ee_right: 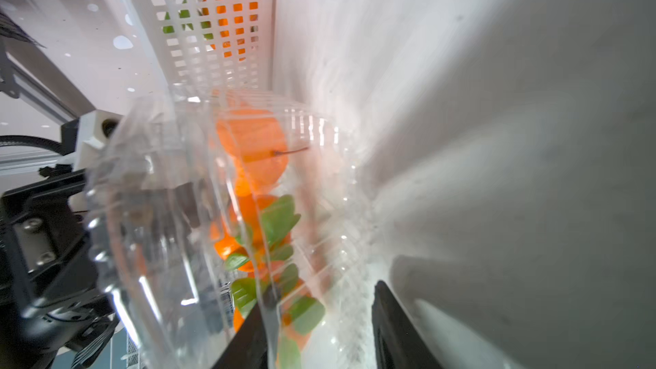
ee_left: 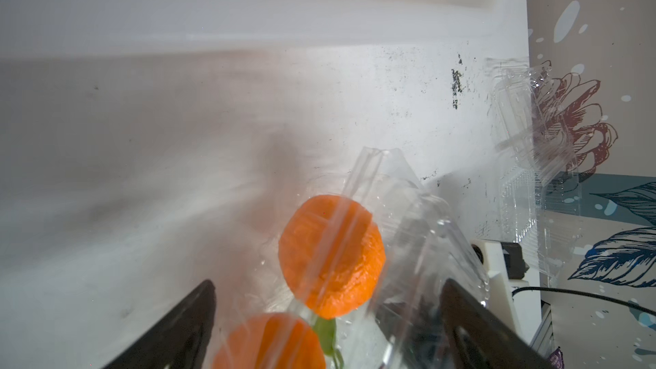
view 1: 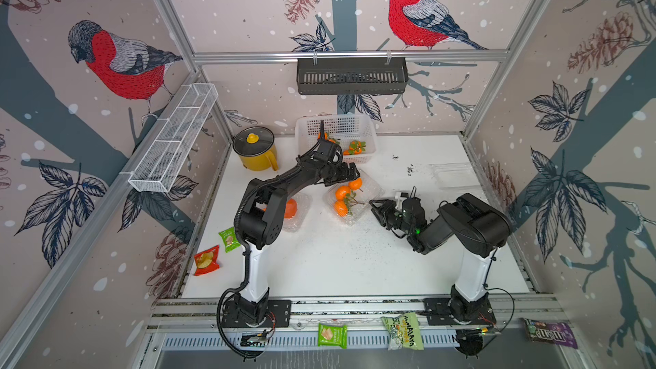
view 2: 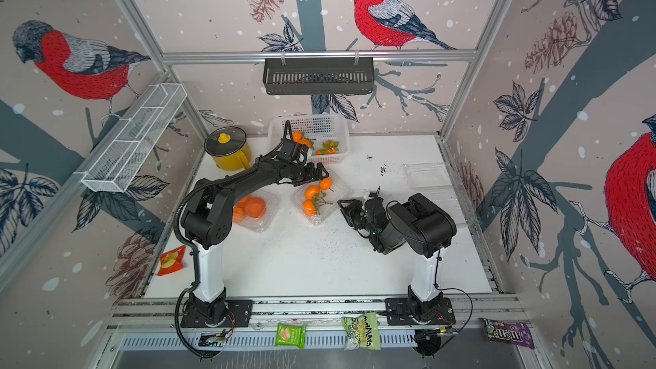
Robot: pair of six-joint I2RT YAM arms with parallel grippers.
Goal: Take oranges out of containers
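A clear plastic container (view 1: 350, 213) sits mid-table with several oranges in it; the far one (ee_left: 332, 256) and a lower one (ee_left: 276, 345) show between my left fingers, and green leaves (ee_right: 276, 222) lie among the fruit. Over the container's far end, my left gripper is open, holding nothing. At its right side, my right gripper is closed on the clear container wall, which looks tilted in the right wrist view. A second clear container (view 2: 255, 222) with oranges (view 2: 254, 207) stands left of it, partly behind the left arm in the top left view.
A white basket (view 1: 369, 138) holding oranges with leaves stands behind the container. The yellow pot (view 1: 257, 158) is at the back left. Empty clear containers (view 1: 452, 175) lie at the back right. Snack packets (view 1: 206, 260) rest at the left edge. The front middle is free.
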